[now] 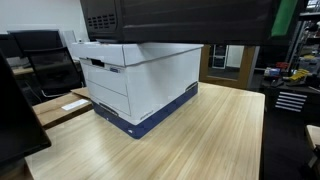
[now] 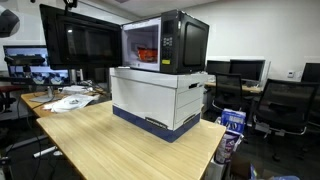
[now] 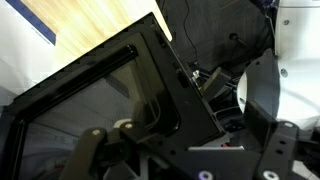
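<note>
A dark microwave (image 2: pixel 182 42) sits on top of a white box, its door (image 2: pixel 80 40) swung wide open to the left. Inside its lit cavity is a red bowl (image 2: pixel 148 54). In exterior view 1 the dark door (image 1: pixel 190 20) spans the top of the picture. From the wrist view, the black door with its glass window (image 3: pixel 125 90) lies just in front of my gripper, whose dark parts fill the bottom edge. Its fingertips do not show clearly against the black door, so how far its fingers stand apart and any contact cannot be made out.
A white box with a blue base (image 1: pixel 150 85) stands on the wooden table (image 1: pixel 195 135). Table room in front of it is clear. A dark monitor-like panel (image 1: pixel 15 110) blocks the left of exterior view 1. Office chairs (image 2: pixel 285 105) stand beyond the table.
</note>
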